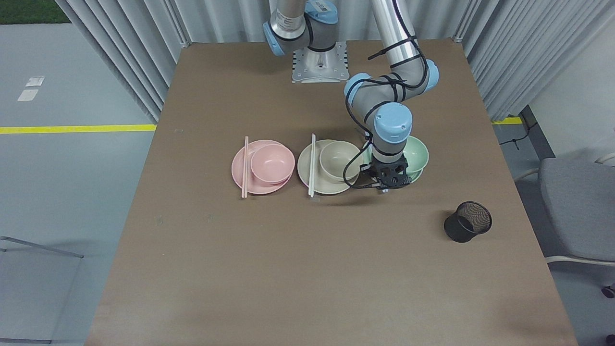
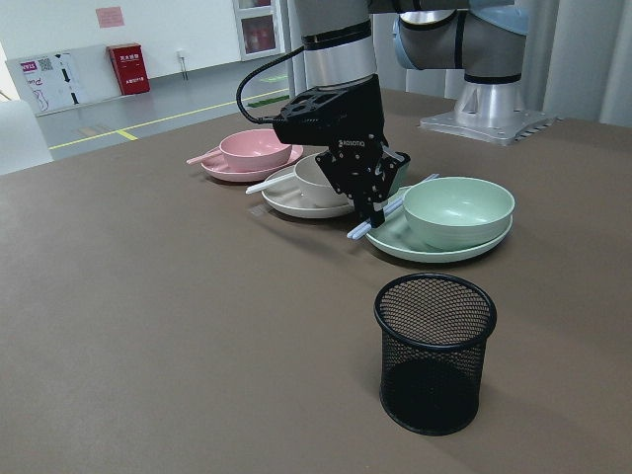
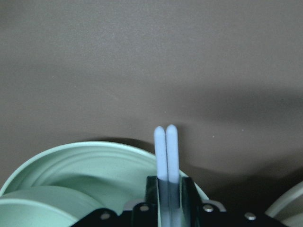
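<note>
My gripper (image 2: 373, 211) is down at the left side of the green plate (image 2: 425, 252), which holds a green bowl (image 2: 458, 222). A pair of pale blue chopsticks (image 2: 358, 231) lies along that plate's edge. In the wrist view the chopsticks (image 3: 166, 156) run between my fingers, which stand close on either side; whether they grip them is hard to tell. In the front view my arm hides much of the green set.
A white plate with bowl (image 1: 335, 154) and chopsticks (image 1: 312, 165), and a pink plate with bowl (image 1: 271, 163) and chopsticks (image 1: 245, 167), stand to the left. A black mesh cup (image 1: 464, 225) stands front right. The front of the table is otherwise clear.
</note>
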